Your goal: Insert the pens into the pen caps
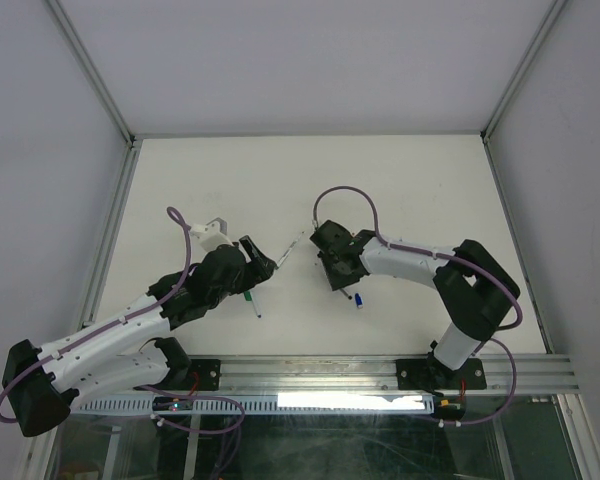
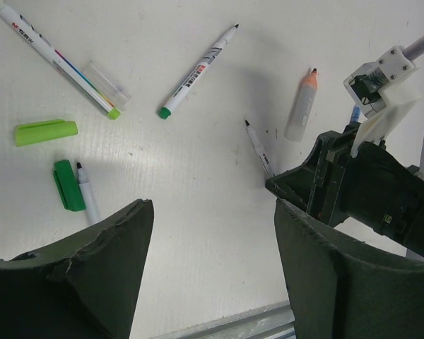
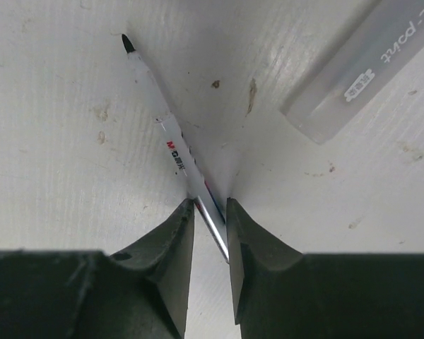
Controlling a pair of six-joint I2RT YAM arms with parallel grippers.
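Observation:
In the right wrist view my right gripper has its fingertips down around the lower part of a white pen (image 3: 180,157), black tip pointing away; whether it grips is unclear. The translucent body of an orange-tipped marker lies to its right. My left gripper is parted, empty, above the table. The left wrist view shows a green-capped marker (image 2: 198,70), an orange-tipped marker (image 2: 301,106), a long white marker (image 2: 42,46), a clear cap (image 2: 106,85), a light green cap (image 2: 46,132), a dark green cap (image 2: 68,186) and an uncapped pen (image 2: 88,194).
A small blue item (image 1: 359,300) lies beside my right gripper. The back of the white table (image 1: 310,175) is clear. A metal rail (image 1: 280,368) runs along the front edge.

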